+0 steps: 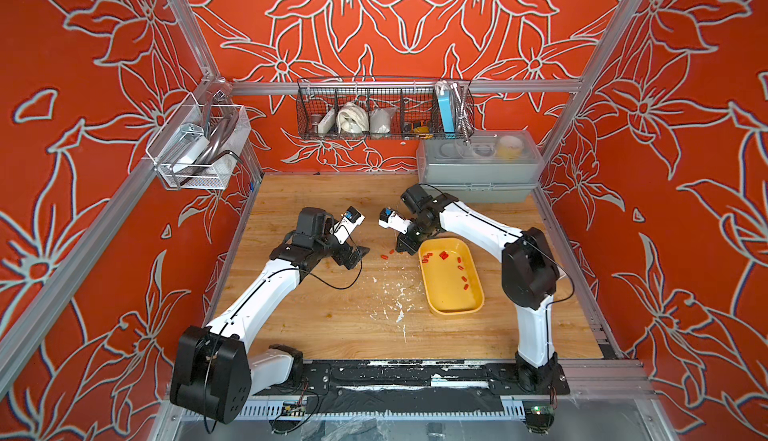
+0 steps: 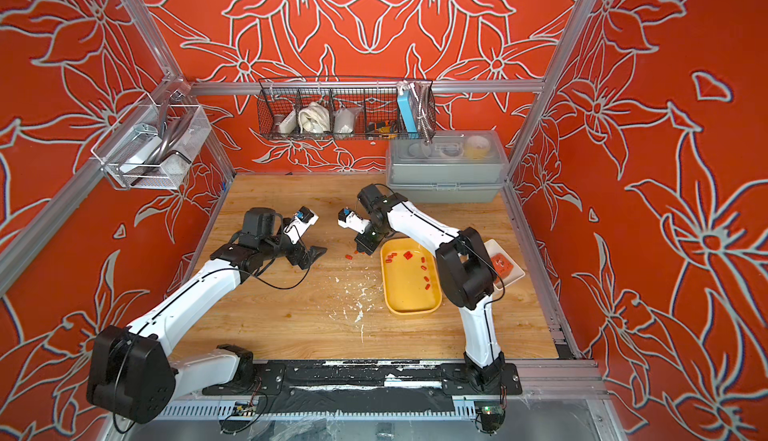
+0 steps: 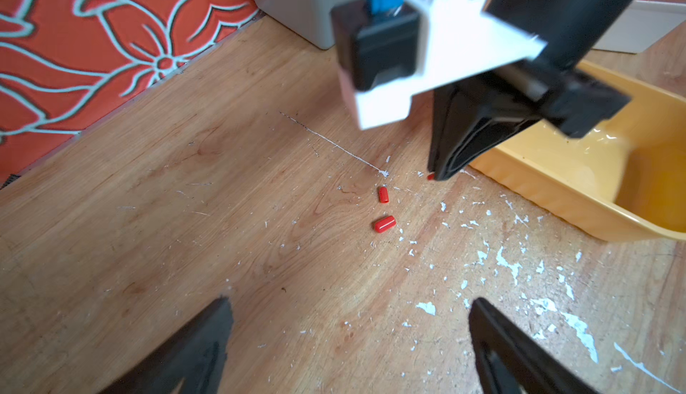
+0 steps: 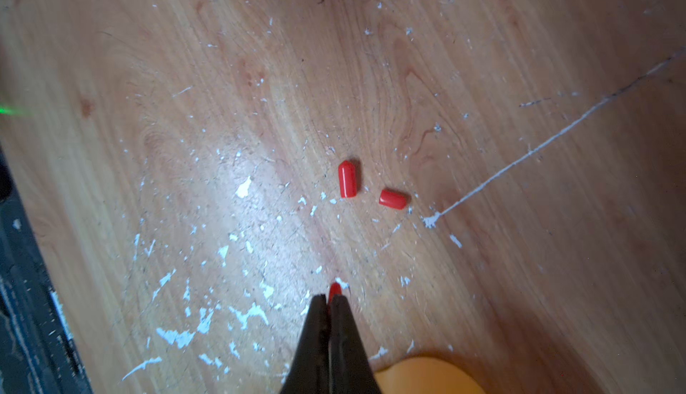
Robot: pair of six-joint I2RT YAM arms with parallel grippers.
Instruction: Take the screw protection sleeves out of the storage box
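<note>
Between the tips of my right gripper, a red sleeve (image 4: 334,289) is pinched. This gripper hangs above the wood just left of the yellow box (image 4: 428,378). Two red sleeves lie loose on the table: one longer sleeve (image 4: 347,179) and one shorter sleeve (image 4: 393,199). In the top left view several more red sleeves (image 1: 444,255) lie inside the yellow box, mostly toward its far end. My left gripper stands open and empty over the table, left of the loose sleeves.
A pale tray (image 2: 516,275) with red contents sits right of the yellow box, partly behind my right arm. A grey lidded box (image 1: 480,170) stands at the back right. The wood around the loose sleeves is free, and the two grippers are fairly close together.
</note>
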